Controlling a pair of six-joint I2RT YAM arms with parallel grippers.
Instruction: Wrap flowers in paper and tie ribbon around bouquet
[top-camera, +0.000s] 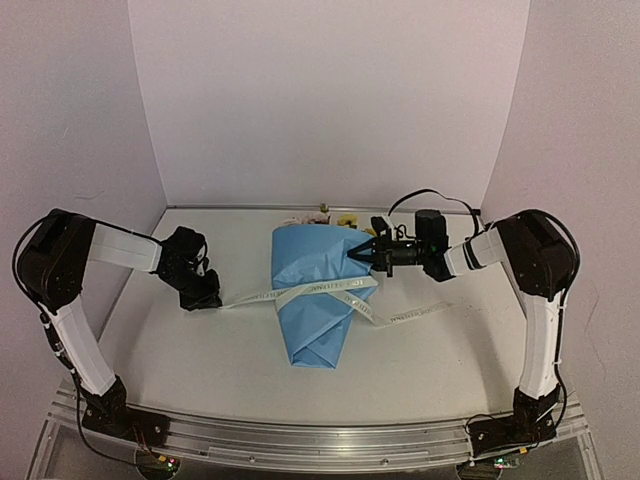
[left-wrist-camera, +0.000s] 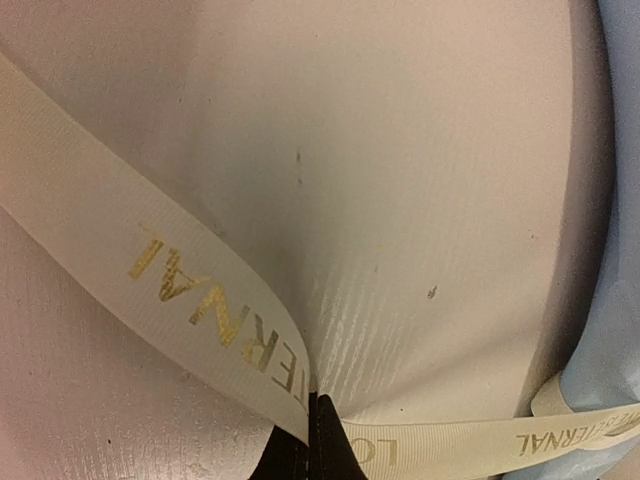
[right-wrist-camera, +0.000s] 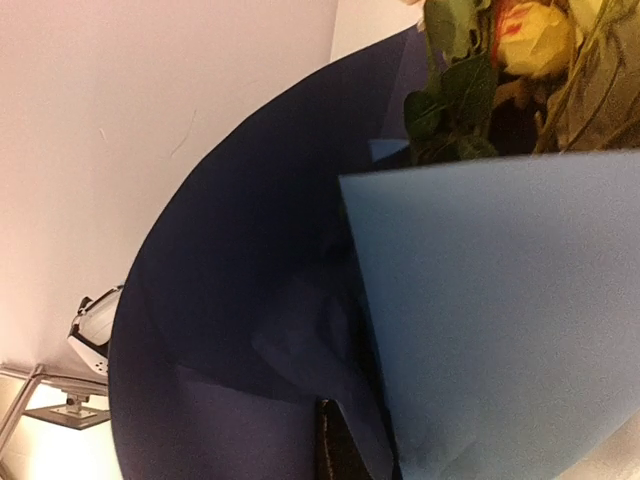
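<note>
A bouquet in blue wrapping paper (top-camera: 318, 335) lies mid-table, its flowers (top-camera: 347, 219) mostly hidden behind the paper's upper edge; yellow blooms (right-wrist-camera: 537, 40) show in the right wrist view. Across the paper runs a white lettered ribbon (top-camera: 325, 287), with one tail stretched left and another trailing right onto the table. My left gripper is shut on the ribbon, left of the bouquet (left-wrist-camera: 625, 260). At the paper's upper right edge, my right gripper (top-camera: 362, 254) appears shut on the wrapping; in the right wrist view its fingertips (right-wrist-camera: 326, 425) are against the dark inner side.
The white table (top-camera: 220, 370) is clear in front of and beside the bouquet. Walls stand on both sides and at the back. A metal rail (top-camera: 320, 444) runs along the front edge.
</note>
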